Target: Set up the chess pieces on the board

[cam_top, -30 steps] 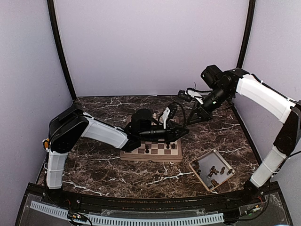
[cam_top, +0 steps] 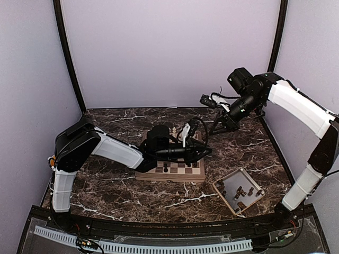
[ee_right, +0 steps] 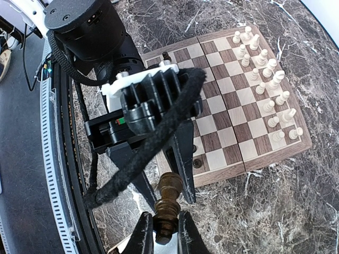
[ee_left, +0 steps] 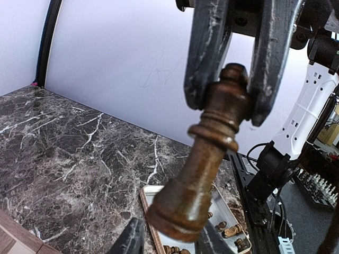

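In the right wrist view, my right gripper is shut on the head end of a dark brown chess piece (ee_right: pixel 169 203). The left wrist view shows this piece (ee_left: pixel 197 169) tilted, its broad base towards my left gripper. That left gripper is open, its fingers (ee_right: pixel 183 159) on either side of the base with gaps showing. Both grippers meet above the right part of the chessboard (cam_top: pixel 169 178). White pieces (ee_right: pixel 270 84) fill the board's far rows; a few dark pieces (ee_right: pixel 197 163) stand on the near side. The left arm hides much of the board.
A shallow tray (cam_top: pixel 218 191) with several dark pieces lies at the front right of the marble table. Bare table (cam_top: pixel 111 196) shows left of and in front of the board. The left arm (cam_top: pixel 122 152) stretches low across the board.
The right arm has risen slightly in the top view compared with a second ago. My left gripper has barely shifted over the board.
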